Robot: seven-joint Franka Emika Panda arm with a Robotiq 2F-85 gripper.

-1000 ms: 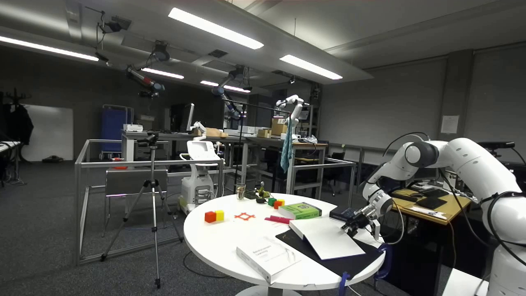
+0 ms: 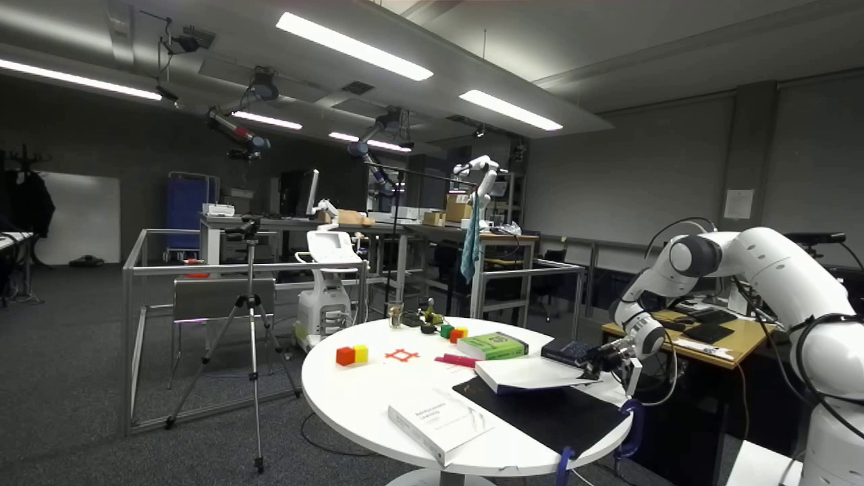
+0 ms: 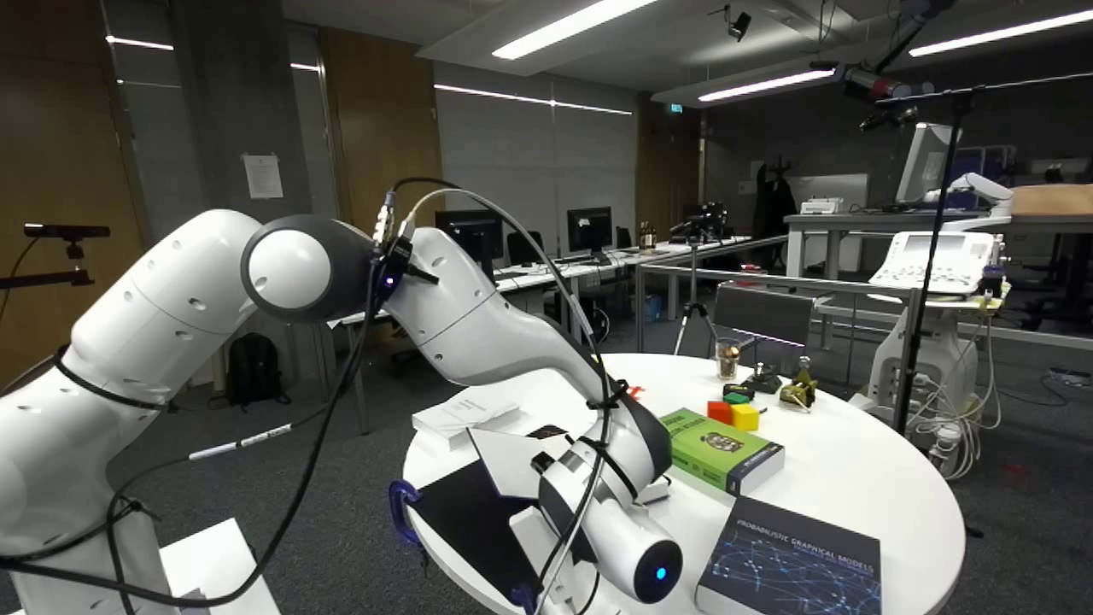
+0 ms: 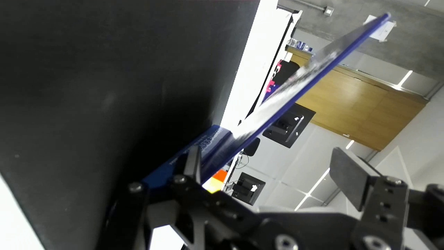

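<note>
A blue-edged book lies at the black mat's edge; its white-sided cover point(image 2: 530, 374) is lifted, in a slant over the mat. In the wrist view the cover point(image 4: 299, 85) is seen nearly edge-on, and its blue spine point(image 4: 210, 139) is by the left finger point(image 4: 192, 163). My gripper stands open, its fingers far apart, with that left finger close to the cover's lower end. Whether they touch cannot be told. In exterior view 1 the gripper point(image 2: 595, 368) is at the cover's right edge; in exterior view 2 the arm mostly hides it.
The black mat point(image 2: 547, 417) is clamped to the round white table. Near the book are a green book point(image 2: 492, 345) and a dark book point(image 3: 794, 559). A white book point(image 2: 439, 421) lies at the front. Coloured blocks point(image 2: 352, 355) stand farther off. Free table is at the left.
The cover, earlier sloping down flat onto the mat, has risen at its free side. My gripper has moved right and slightly lower, from above the cover to its right edge.
</note>
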